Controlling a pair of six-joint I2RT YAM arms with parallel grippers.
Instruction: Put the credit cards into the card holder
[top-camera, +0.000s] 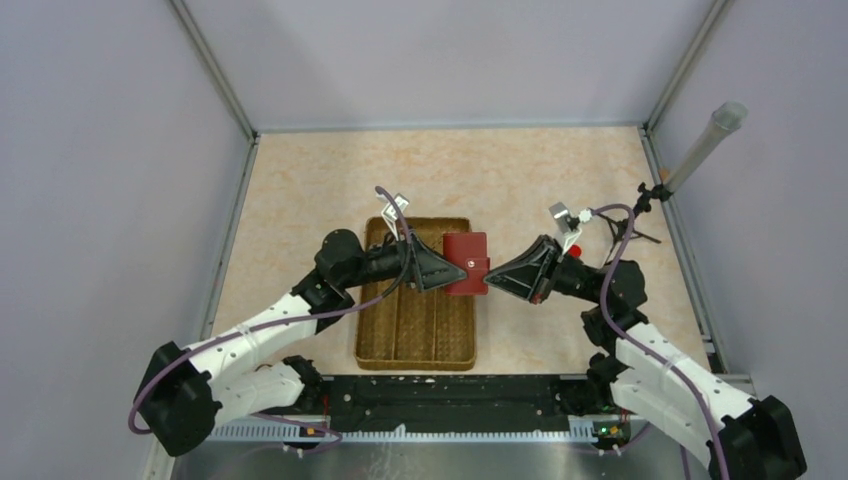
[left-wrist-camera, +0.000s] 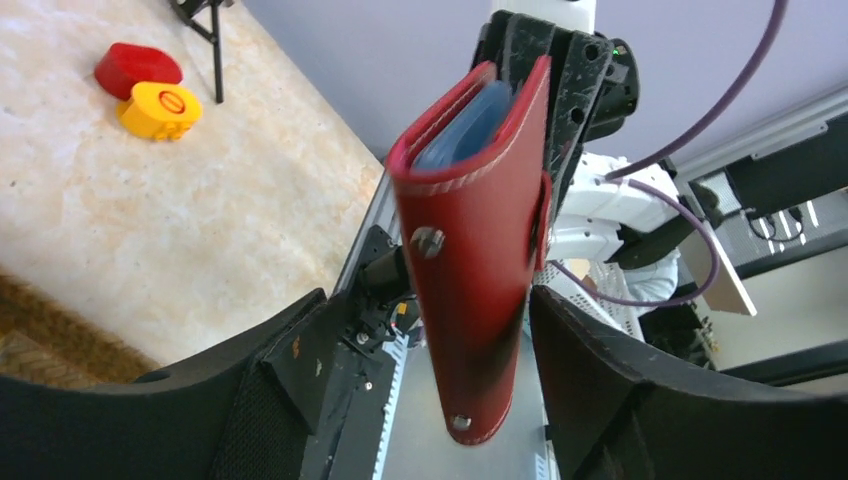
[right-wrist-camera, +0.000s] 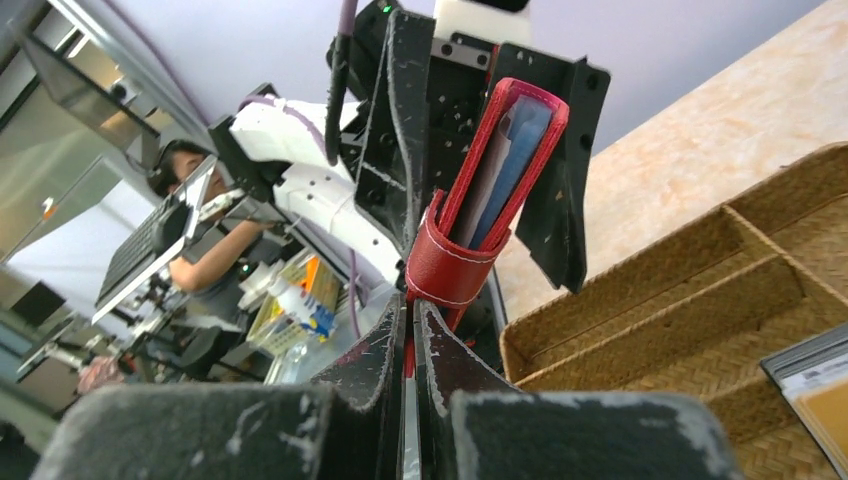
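Note:
The red card holder (top-camera: 466, 252) is held up in the air between the two arms, above the tray's right edge. My right gripper is shut on its thin flap. In the left wrist view the left gripper stands open, its fingers on either side of the holder with a gap at the left one. Clear and bluish sleeves (right-wrist-camera: 512, 170) show inside the holder's mouth. The stack of cards (right-wrist-camera: 815, 385) lies in the tray, cut off by the right wrist view's edge and hidden by the left arm from above.
The divided woven tray (top-camera: 415, 364) sits below the left arm. A red piece (left-wrist-camera: 135, 68) and a yellow piece (left-wrist-camera: 162, 109) lie on the right side of the table, near a tripod stand (top-camera: 640, 215). The back of the table is bare.

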